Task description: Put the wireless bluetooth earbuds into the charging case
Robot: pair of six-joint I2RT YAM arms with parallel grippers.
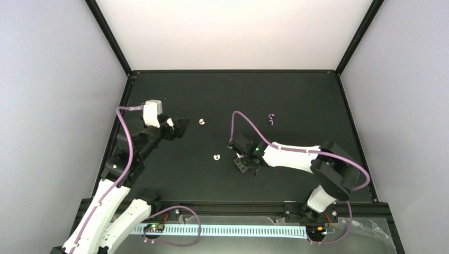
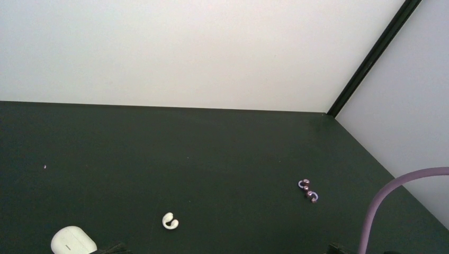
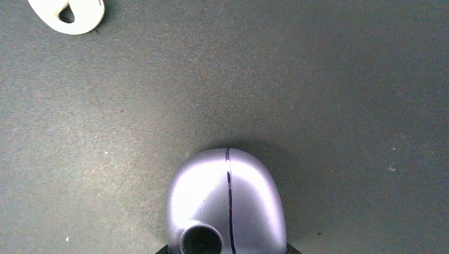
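Observation:
A rounded lilac case (image 3: 254,196) lies in the right wrist view between the barely visible fingers of my right gripper (image 1: 241,163), low over the table; how firmly they touch it is unclear. A white earbud (image 3: 87,16) lies beyond it at upper left. Another white earbud (image 1: 201,121) lies farther back. My left gripper (image 1: 177,129) hovers at the left; the left wrist view shows a white case (image 2: 73,241) near its fingertips at the lower edge.
A pair of purple earbuds (image 1: 271,119) lies behind the right arm. The back and middle of the dark table (image 1: 233,90) are mostly clear; walls surround it.

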